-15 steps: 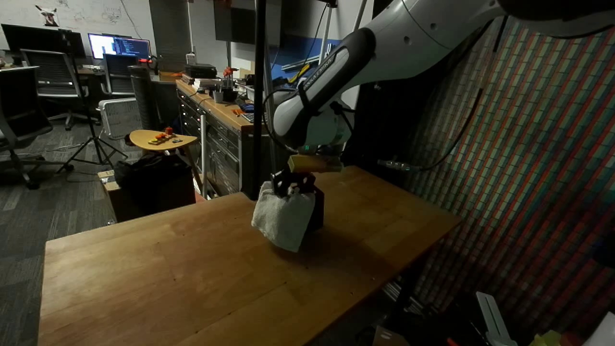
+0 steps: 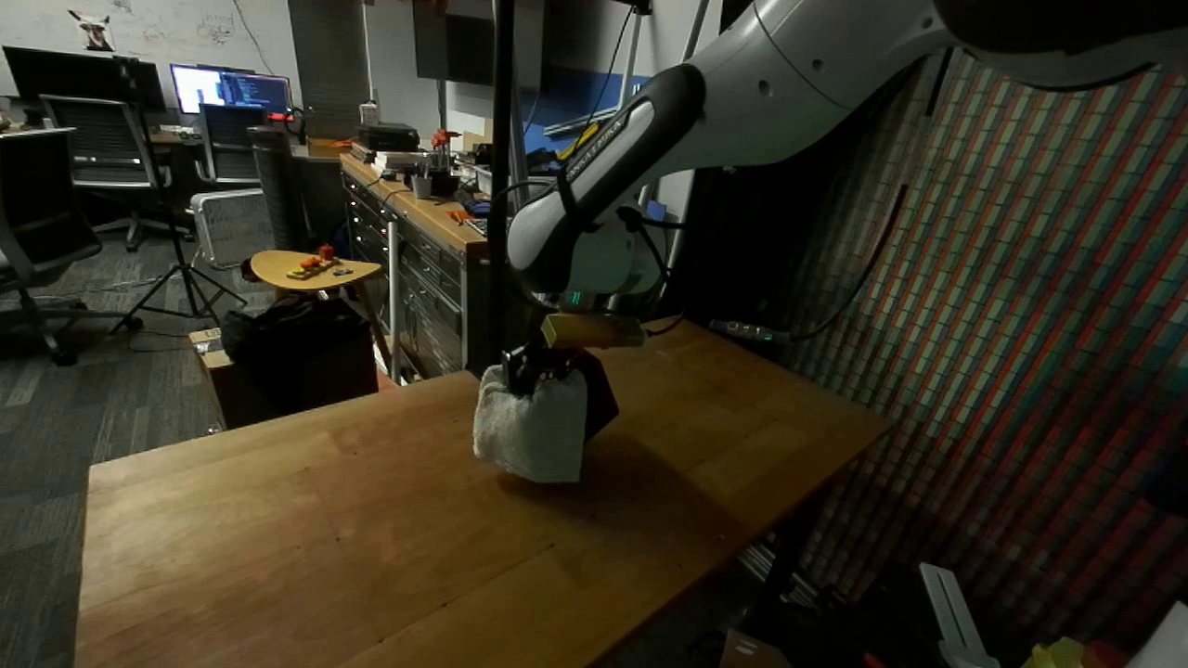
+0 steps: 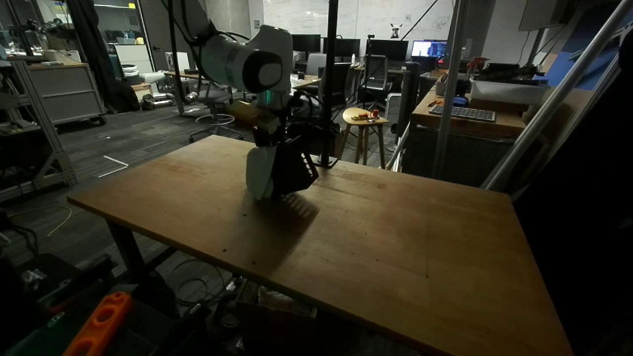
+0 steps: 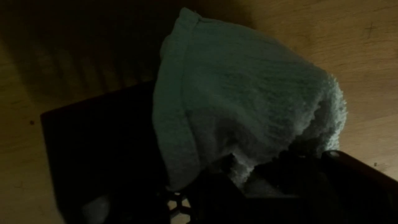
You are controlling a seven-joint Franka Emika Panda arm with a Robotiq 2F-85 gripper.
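A pale cloth (image 2: 530,429) hangs in folds from my gripper (image 2: 542,377), which is shut on it. Right behind the cloth is a dark box (image 2: 600,396) with slots in one side. In exterior view 2 this box (image 3: 293,169) tilts beside the cloth (image 3: 259,172), and both seem to hang a little above the table, with a slotted shadow below. The wrist view shows the cloth (image 4: 238,86) bunched at the dark fingers and overlapping the box (image 4: 100,142). Whether the box's edge is also between the fingers is too dark to tell.
The wooden table (image 2: 301,523) is otherwise bare, with free room on both sides. A black post (image 3: 330,89) rises at its far edge, close to the box. Beyond stand a small stool (image 2: 315,271) and a cluttered workbench (image 2: 418,228).
The arm has shifted slightly to the left in exterior view 1, carrying the cloth and the dark box along. The box shows more tilted, its lower corner swung out to the right.
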